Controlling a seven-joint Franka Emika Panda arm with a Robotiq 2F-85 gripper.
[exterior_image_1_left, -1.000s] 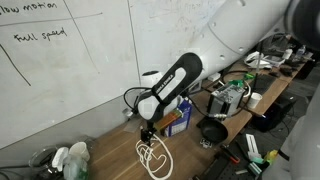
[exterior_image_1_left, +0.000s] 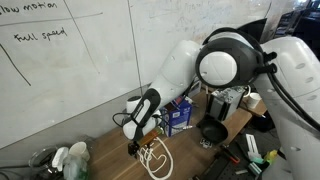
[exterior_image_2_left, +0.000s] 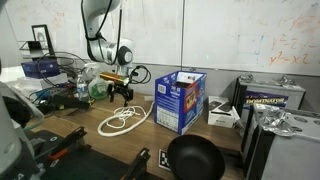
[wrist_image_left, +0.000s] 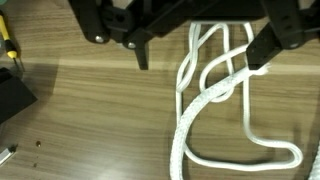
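Note:
A white rope (wrist_image_left: 195, 105) lies in loose loops on the wooden table (wrist_image_left: 90, 110). In the wrist view my gripper is open above it, its two dark fingers wide apart at the upper edge. Strands of rope pass below the gap, and one rope end shows beside the right finger (wrist_image_left: 268, 48). Exterior view 2 has the gripper (exterior_image_2_left: 120, 95) over the far left of the table, with the rope (exterior_image_2_left: 128, 118) on the table nearby. Nothing is held.
A blue box (exterior_image_2_left: 180, 100) stands right of the rope, with a black pan (exterior_image_2_left: 195, 157) in front of it. Foil-topped metal appliances (exterior_image_2_left: 268, 100) fill the right. A black object (wrist_image_left: 12, 95) and a yellow-handled tool (wrist_image_left: 8, 38) lie at the wrist view's left. Bare table separates them from the rope.
The arm has moved down in exterior view 1, carrying the open gripper toward the rope. The rope looks unmoved.

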